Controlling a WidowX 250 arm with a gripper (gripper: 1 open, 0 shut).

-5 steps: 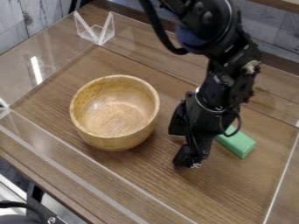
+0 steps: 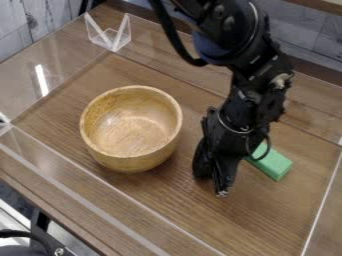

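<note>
My gripper [image 2: 214, 172] is low over the wooden table, just right of a tan wooden bowl [image 2: 131, 125]. Its black fingers look shut, and nothing clear shows between them; the dark parts make this hard to see. A green block [image 2: 270, 164] lies on the table behind and right of the fingers, partly hidden by the arm.
The wooden table [image 2: 160, 210] is bare at the front and along the left. A small clear plastic piece [image 2: 110, 30] stands at the back left. A raised wooden edge runs along the back right.
The gripper's fingertips have drawn in and shifted slightly left over the last second. The bowl and green block have not visibly moved.
</note>
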